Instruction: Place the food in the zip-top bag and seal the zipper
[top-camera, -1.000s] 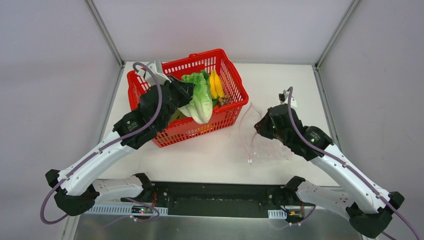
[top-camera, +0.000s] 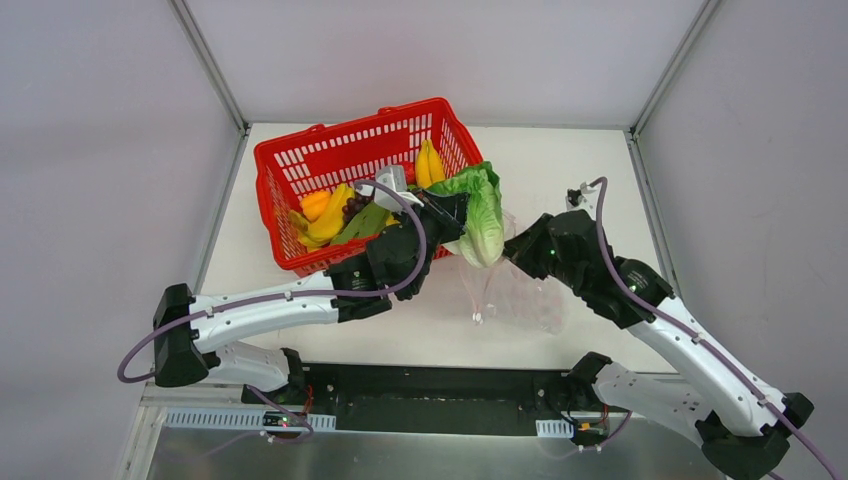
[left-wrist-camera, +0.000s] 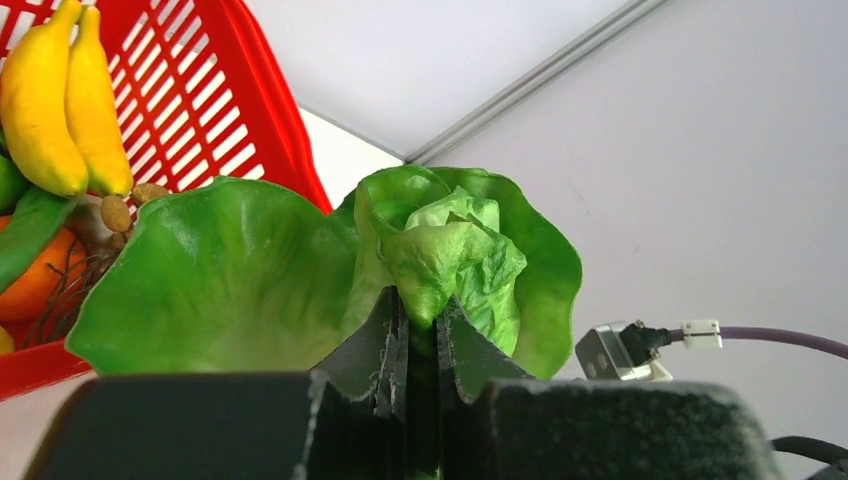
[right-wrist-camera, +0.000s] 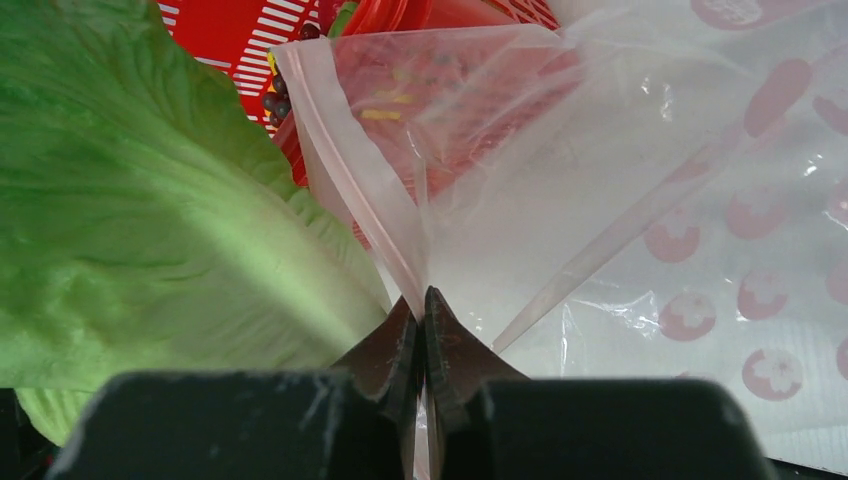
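Observation:
A green lettuce (top-camera: 481, 215) hangs in the air at the basket's right edge, and my left gripper is shut on it. In the left wrist view its curled leaves (left-wrist-camera: 450, 240) rise between the fingertips. My right gripper is shut on the rim of the clear zip top bag (right-wrist-camera: 620, 190), which has pinkish printed shapes. The bag's zipper band (right-wrist-camera: 355, 150) runs up and left from those fingers. The lettuce is beside the bag's mouth; whether they touch I cannot tell. In the top view the lettuce hides part of the bag (top-camera: 520, 300).
The red basket (top-camera: 340, 147) behind holds bananas (top-camera: 428, 165), grapes and other food. Bare white table (top-camera: 560, 165) lies at the back right, and more free room is along the front left.
My left gripper has carried the lettuce rightward from over the basket to beside the bag. The right gripper has shifted only slightly, and the bag's edge has moved a little left.

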